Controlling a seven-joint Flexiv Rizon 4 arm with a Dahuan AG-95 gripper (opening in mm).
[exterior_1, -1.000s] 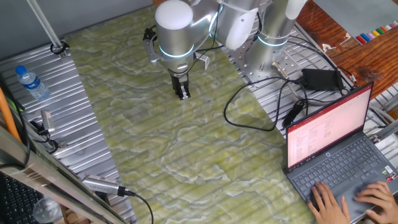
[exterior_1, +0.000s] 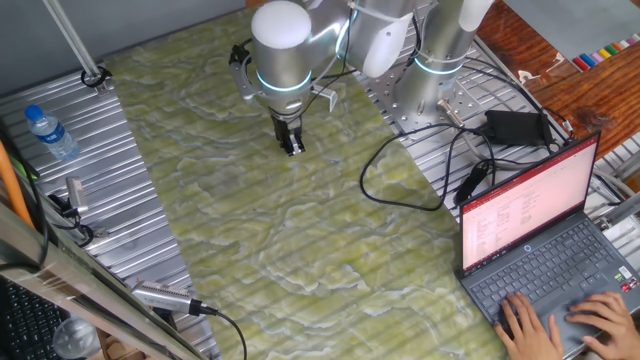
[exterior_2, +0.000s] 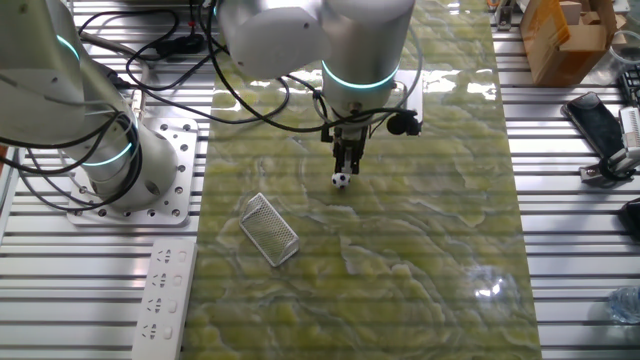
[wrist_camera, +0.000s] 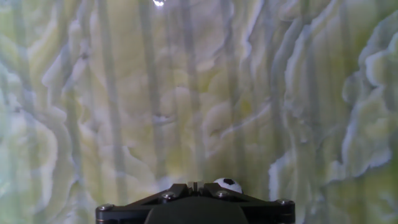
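A small black-and-white ball (exterior_2: 341, 180), patterned like a football, sits right at the fingertips of my gripper (exterior_2: 348, 170) in exterior view 2. From the wrist, my gripper looks shut, its two fingertips meeting with nothing visible between them. The ball (wrist_camera: 229, 184) shows just right of that meeting point, partly hidden by the right finger. Whether finger and ball touch cannot be told. Exterior view 1 has the gripper (exterior_1: 291, 150) pointing down over the green marbled mat (exterior_1: 290, 250); the ball cannot be made out there.
A white perforated, grater-like piece (exterior_2: 269, 230) lies on the mat, on the robot-base side of the ball. A power strip (exterior_2: 164, 300) stands beside the mat. Black cable (exterior_1: 385, 200) loops over the mat's edge near a laptop (exterior_1: 540, 225) with a person's hands. Much of the mat is bare.
In exterior view 1 the fingertips sit very slightly higher than before. The arm otherwise looks the same, and nothing else has visibly moved.
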